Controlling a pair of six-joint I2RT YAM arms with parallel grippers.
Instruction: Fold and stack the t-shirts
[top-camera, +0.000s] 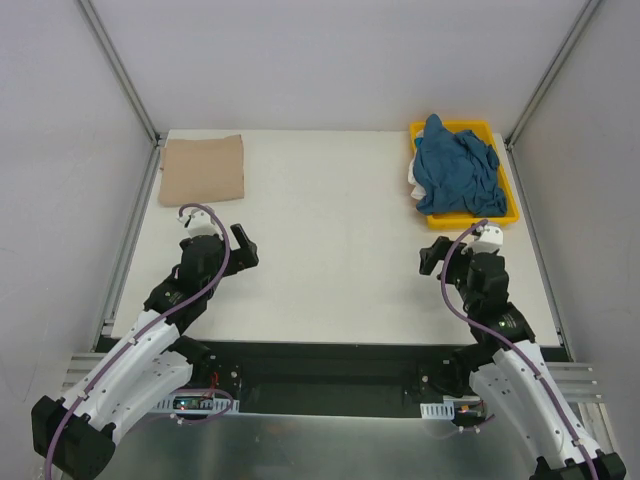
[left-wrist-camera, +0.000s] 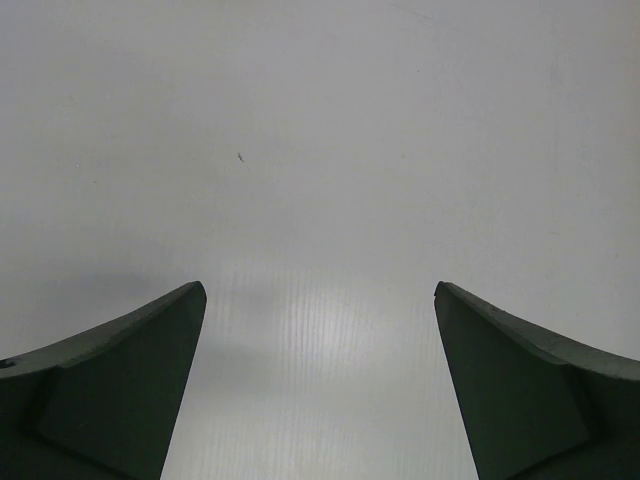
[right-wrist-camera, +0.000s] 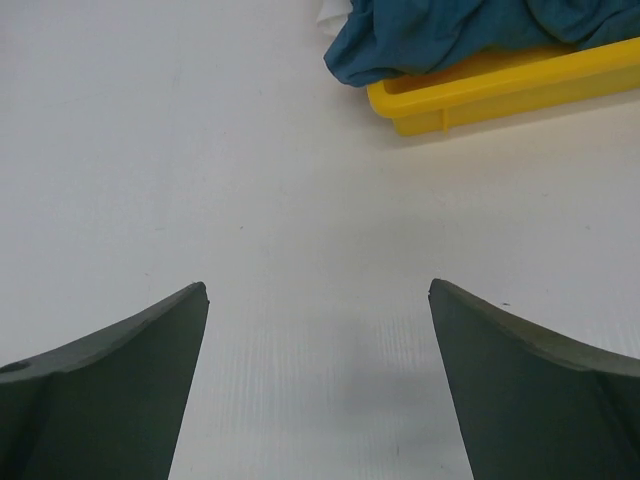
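Observation:
A crumpled blue t-shirt (top-camera: 458, 165) lies heaped in the yellow bin (top-camera: 512, 214) at the back right, its near-left part draping over the rim. Some white cloth (top-camera: 416, 184) peeks out beneath it on the left side. At the back left, a flat tan folded cloth (top-camera: 202, 170) rests on the table. My left gripper (top-camera: 250, 248) stands open over bare table, in front of the tan cloth. Open and empty too, my right gripper (top-camera: 432, 262) is just in front of the bin; the right wrist view shows the blue shirt (right-wrist-camera: 430, 35) hanging past the bin's corner.
The white table (top-camera: 330, 230) is clear across its middle, between both arms. Walls with metal rails (top-camera: 530, 70) enclose the sides and back. The table's front edge (top-camera: 330, 343) runs close to the arm bases.

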